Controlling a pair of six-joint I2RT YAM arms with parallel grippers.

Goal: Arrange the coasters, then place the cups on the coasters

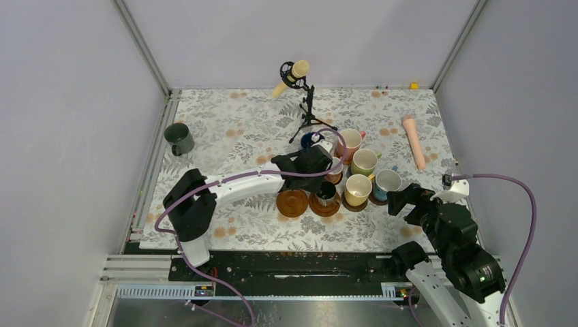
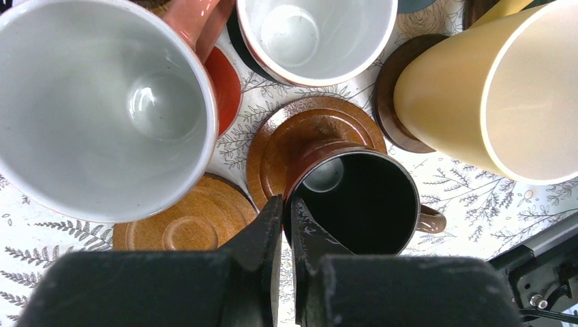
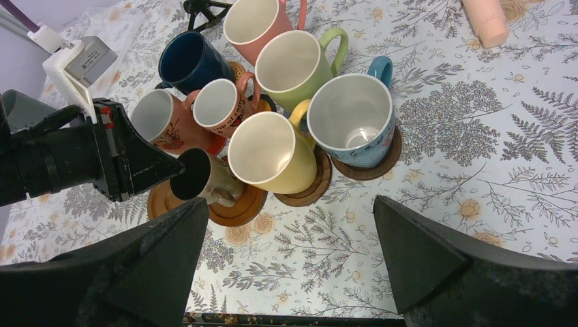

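Observation:
My left gripper is shut on the rim of a small brown cup with a dark inside, which is over a brown wooden coaster. An empty round coaster lies just left of it in the top view, also partly seen beside the cup in the left wrist view. In the right wrist view the cup sits low at the coaster, with my left gripper at its rim. My right gripper stands open at the table's right front, nothing between its fingers.
Several mugs crowd around the cup: yellow, light blue, green, pink. A dark green mug stands far left. A black stand is at the back, a peach cylinder at right. The table's left side is mostly clear.

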